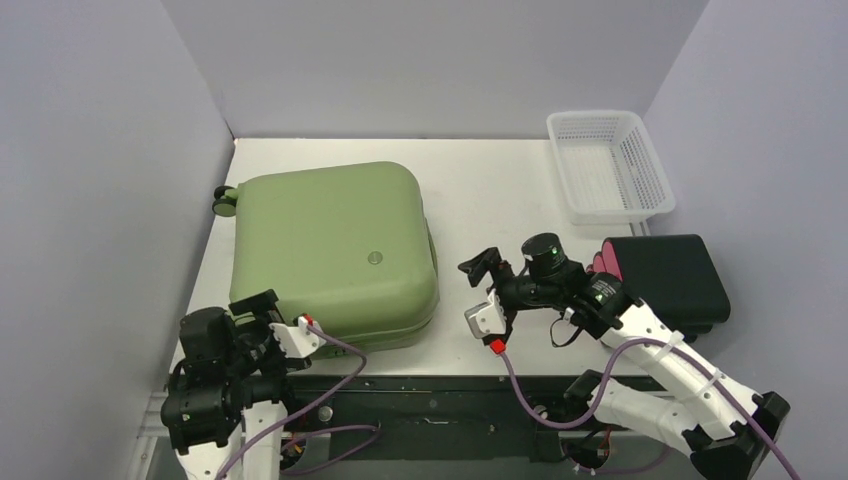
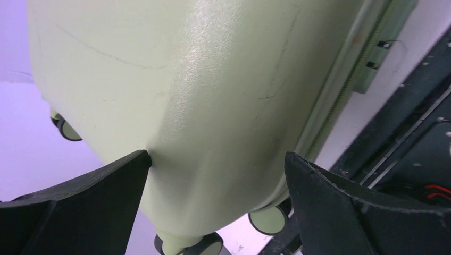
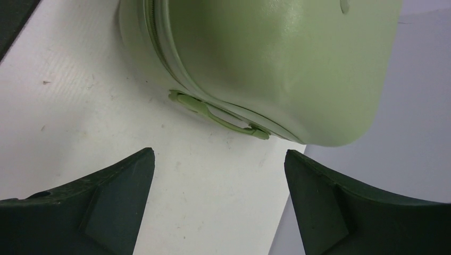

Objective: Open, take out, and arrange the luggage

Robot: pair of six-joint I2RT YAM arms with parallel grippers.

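Note:
A closed green suitcase (image 1: 330,240) lies flat on the left of the white table. My left gripper is open at its near-left part; the left wrist view shows the scuffed shell, zipper and wheels close up, between and beyond the fingers. My right gripper is open and stands just right of the suitcase, above bare table. The right wrist view shows the suitcase's green side handle (image 3: 223,118) below the zipper, beyond the open fingers and apart from them.
A white basket (image 1: 600,160) stands at the back right. A dark green and pink case (image 1: 665,280) lies at the right, behind my right arm. Bare table lies between the suitcase and these. Walls border the table.

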